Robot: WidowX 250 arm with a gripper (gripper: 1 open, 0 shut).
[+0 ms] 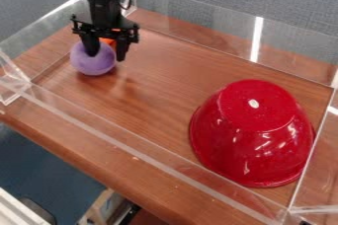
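In the camera view a purple bowl point(94, 61) rests on the wooden surface at the upper left. The black gripper point(105, 41) is right over it, its fingers reaching down around the bowl's top; whether they grip it is unclear. An orange object point(109, 44) is partly hidden behind the bowl and the fingers.
A large red upturned bowl point(251, 135) sits at the right. Clear plastic walls point(172, 175) border the wooden table point(152, 120). The middle of the table is open.
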